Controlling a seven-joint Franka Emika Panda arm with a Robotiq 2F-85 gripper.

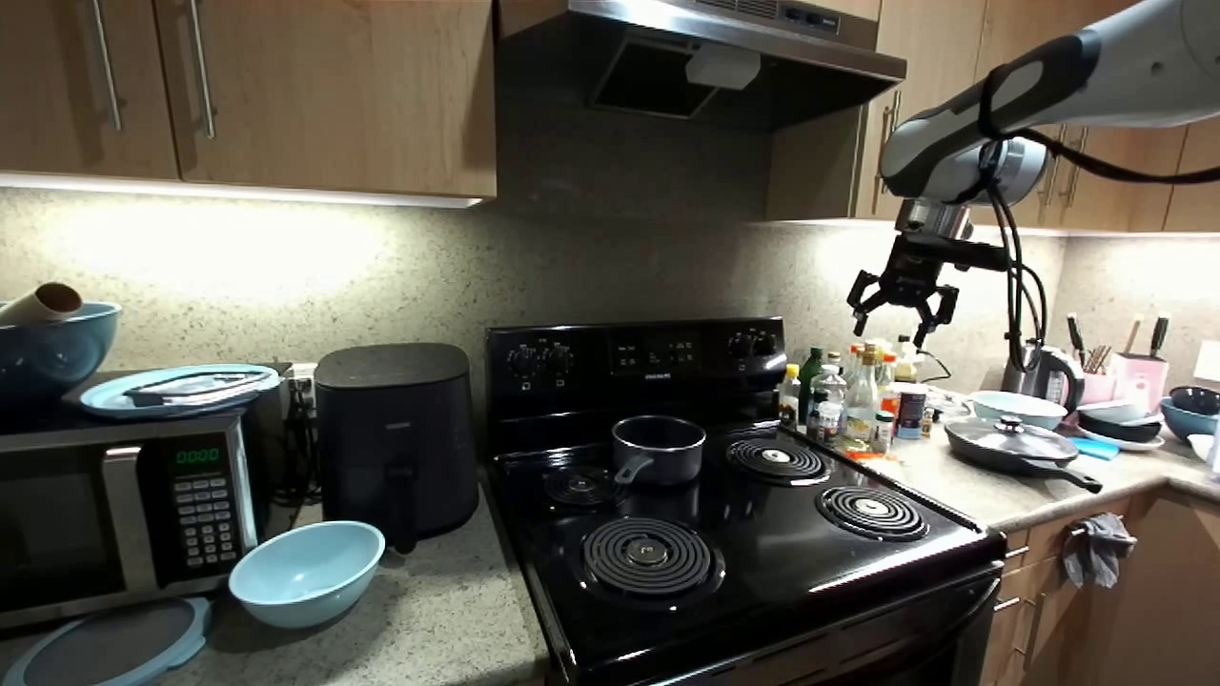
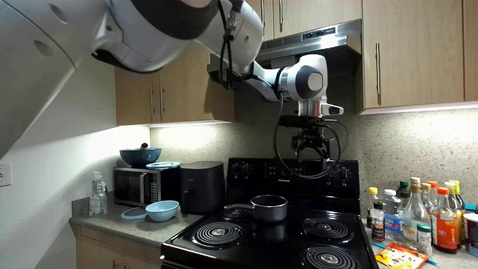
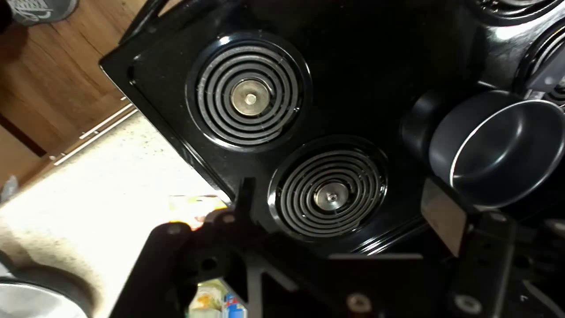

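Note:
My gripper (image 1: 900,324) hangs open in the air, fingers pointing down, with nothing between them. In exterior view 2 the gripper (image 2: 312,159) appears in front of the stove's back panel, above the burners. A dark grey saucepan (image 1: 660,450), empty and without a lid, stands toward the back of the black stove (image 1: 789,537), its handle turned to the front left. The wrist view looks down on the saucepan (image 3: 503,153) at the right, beyond one finger, and on two bare coil burners (image 3: 331,193).
Bottles (image 2: 414,215) crowd the counter right of the stove, beside a lidded pan (image 1: 1012,444). Left of it stand an air fryer (image 1: 395,440), a light blue bowl (image 1: 306,577) and a microwave (image 1: 114,503). The range hood (image 1: 709,46) overhangs the stove.

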